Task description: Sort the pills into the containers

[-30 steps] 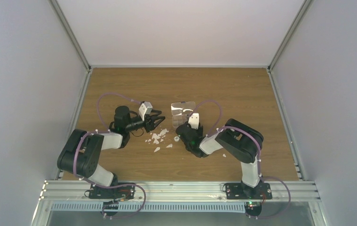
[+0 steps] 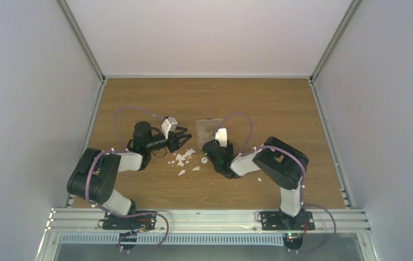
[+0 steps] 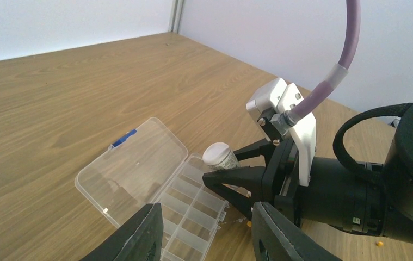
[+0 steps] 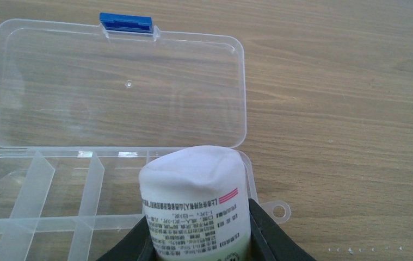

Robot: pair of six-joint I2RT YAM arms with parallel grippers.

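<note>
A clear pill box with divided compartments lies on the table, its clear lid folded back flat and a blue latch at the lid's edge. My right gripper is shut on a white printed bottle, which hangs tilted over the box's right-hand compartments and hides part of them. In the left wrist view the same bottle shows at the box's corner; whether it touches the box I cannot tell. My left gripper stands open to the left of the box, nothing between its fingers. No pills show in the visible compartments.
Several white scraps and a small white ring lie in front of the box. A small orange piece rests on the table below the right arm. Behind the box the table is bare.
The pill box has shifted slightly left, and my right gripper has moved slightly left too. Glare on the lid has gone. The left arm is nearly still.
</note>
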